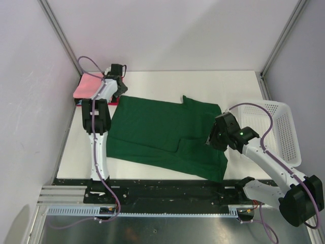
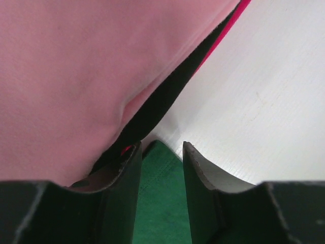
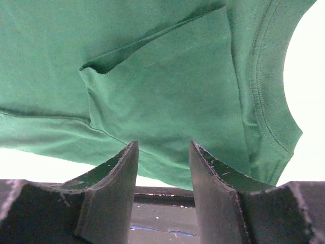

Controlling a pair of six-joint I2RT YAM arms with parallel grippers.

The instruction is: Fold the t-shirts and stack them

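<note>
A dark green t-shirt [image 1: 152, 122] lies spread across the middle of the table, its near sleeve folded inward at the right. My left gripper is part open at the shirt's far left corner [image 2: 158, 157], which shows between and beyond its fingers. Whether the fingers touch the cloth I cannot tell. Against that corner rests a stack of folded shirts [image 1: 87, 86], pink on top with black and red edges below. Over the green shirt's right part hangs my right gripper, open, with nothing between its fingers; the folded sleeve [image 3: 172, 86] lies in front of it.
An empty white basket [image 1: 277, 129] stands at the right, close beside my right arm. White table shows bare behind the green shirt [image 1: 152, 84] and along its front edge. A wall rises just left of the stack.
</note>
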